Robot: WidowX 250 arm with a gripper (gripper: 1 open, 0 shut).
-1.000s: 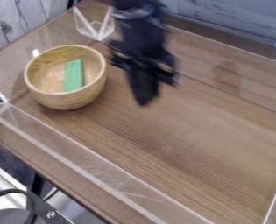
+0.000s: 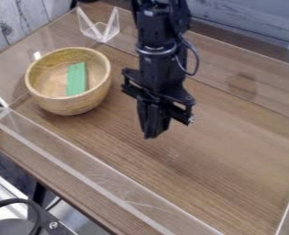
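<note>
The black robot arm hangs from the top centre of the camera view, its gripper [image 2: 151, 125] pointing down over the middle of the wooden table [image 2: 208, 184]. The gripper looks shut, with nothing visible between its fingers. To its left, apart from it, sits a round tan bowl [image 2: 51, 95] with a green block [image 2: 77, 79] in it.
A clear angular object [image 2: 99, 25] stands at the back left. Black cables [image 2: 24, 208] lie at the lower left edge. The right and front of the table are clear.
The arm was blurred a second ago and is now sharp, with its gripper a little lower in the view. The bowl and green block look unchanged.
</note>
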